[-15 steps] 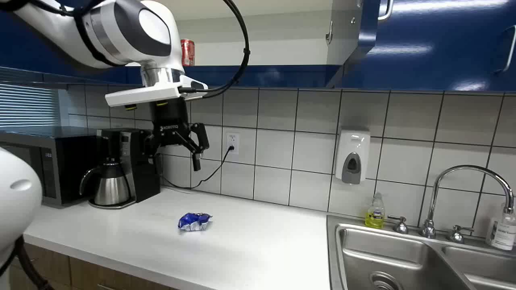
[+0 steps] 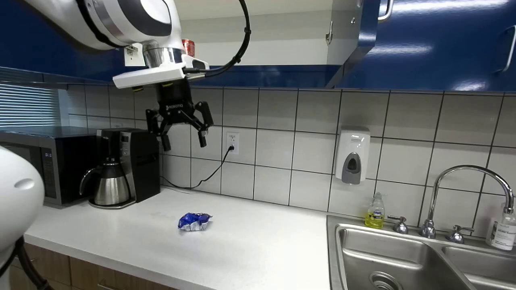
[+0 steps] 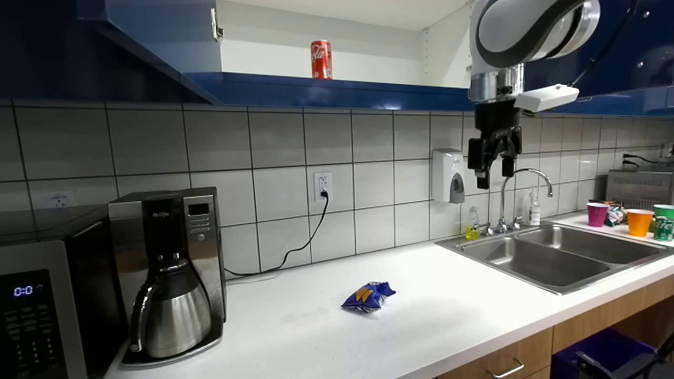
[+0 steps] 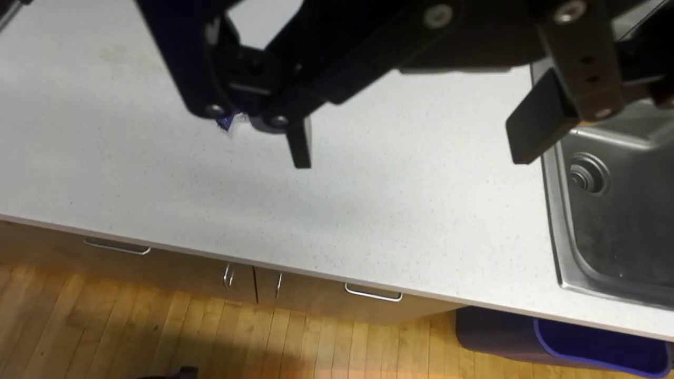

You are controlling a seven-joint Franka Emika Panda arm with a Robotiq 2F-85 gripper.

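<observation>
A crumpled blue and silver snack bag (image 2: 194, 222) lies by itself on the white counter (image 2: 261, 241). In the second exterior view the same bag (image 3: 368, 297) shows an orange patch. High above the counter hangs my gripper (image 2: 184, 145), pointing down with its fingers wide apart and empty. From the wrist camera, the fingers of the gripper frame only bare counter. A small corner of the bag (image 4: 225, 122) peeks out behind one finger; most of it is hidden there.
A red can (image 3: 320, 60) stands in the open blue cabinet. The coffee maker (image 3: 170, 271) and microwave (image 3: 57, 303) fill one end. At the other are the sink (image 2: 387, 256), faucet (image 2: 467, 169) and yellow soap bottle (image 2: 375, 212). Cups stand beyond the sink. Mid-counter is largely clear.
Compared with one second ago, my gripper has risen and shifted slightly right in the first exterior view. The snack bag has stayed in place.
</observation>
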